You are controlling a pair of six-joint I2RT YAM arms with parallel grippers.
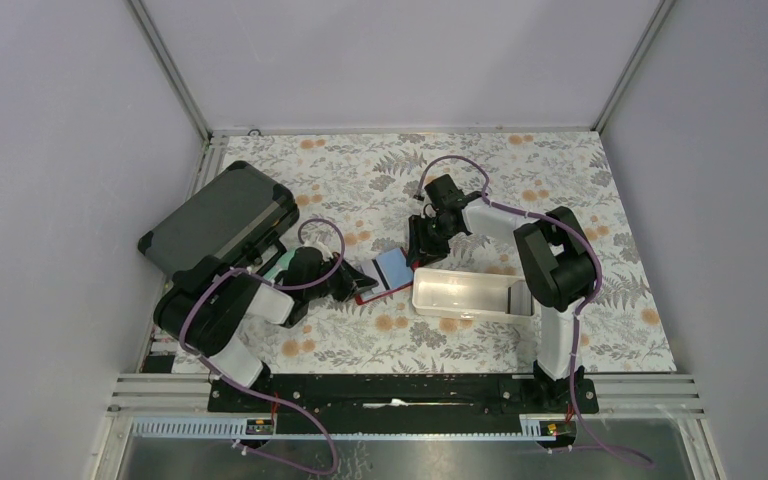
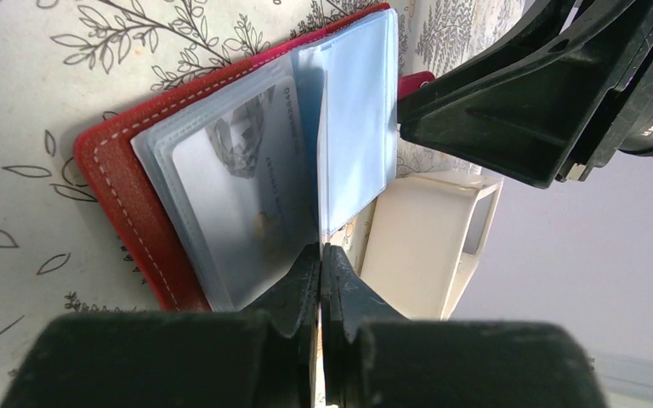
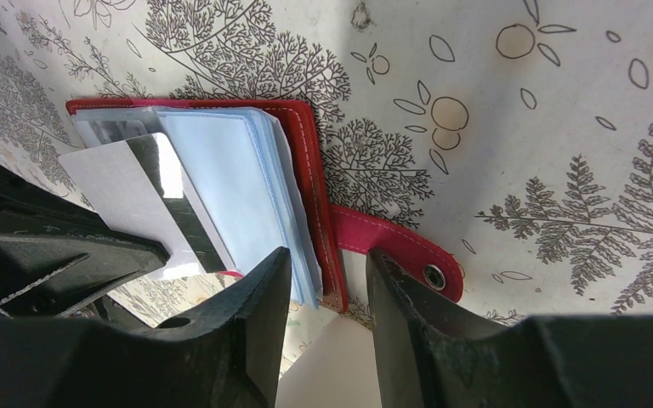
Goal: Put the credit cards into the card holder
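Observation:
The red card holder [image 2: 140, 229] lies open on the table, its clear and pale blue sleeves [image 3: 217, 157] facing up. A card with a gem picture [image 2: 242, 144] shows in a clear sleeve. My left gripper is shut on a white card with a black stripe, which stands nearly edge-on over the sleeves in the left wrist view. Whether the card's far edge is inside a sleeve I cannot tell. My right gripper stands part open at the holder's right end, above the red strap [image 3: 404, 255], with nothing clearly held.
A cream open box [image 1: 460, 291] sits right beside the holder, below my right gripper. A dark case [image 1: 222, 222] occupies the left side of the table. The patterned table [image 1: 360, 165] is free toward the back.

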